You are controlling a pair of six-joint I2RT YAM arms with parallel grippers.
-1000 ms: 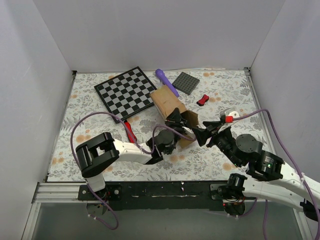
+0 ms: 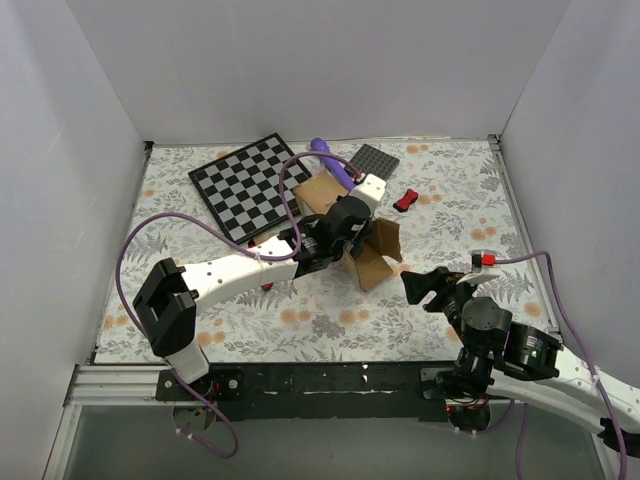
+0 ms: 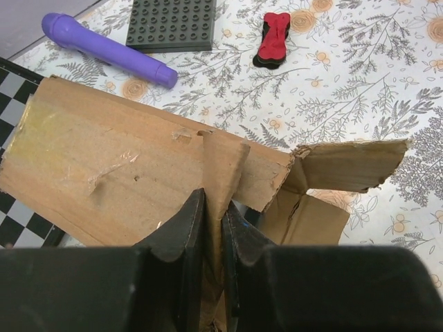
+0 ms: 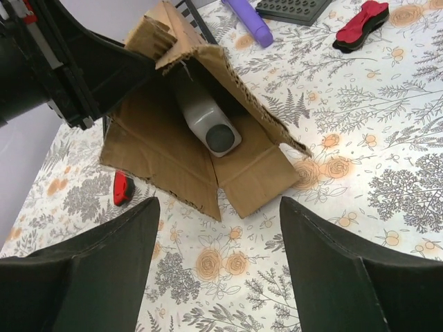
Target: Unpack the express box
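Note:
A brown cardboard box (image 3: 131, 152) tilts over the table, its flapped end open toward the front right. My left gripper is shut on one of its flaps (image 3: 223, 162). Inside the box, in the right wrist view, lies a translucent bottle-like item (image 4: 204, 117) with a dark round end facing the opening. My right gripper stands open in front of the opening, apart from the box, nothing between its fingers. In the top view the left arm hides part of the box.
Behind the box lie a purple microphone (image 2: 330, 165), a grey studded plate (image 2: 374, 162) and a red-and-black object (image 2: 406, 200). A checkerboard (image 2: 250, 185) is at the back left. A red item (image 4: 123, 188) lies left of the box. The table's right side is clear.
My left gripper has moved slightly back and to the right, and the box has stayed in about the same place. The right gripper has drawn away from the box's opening, toward the front.

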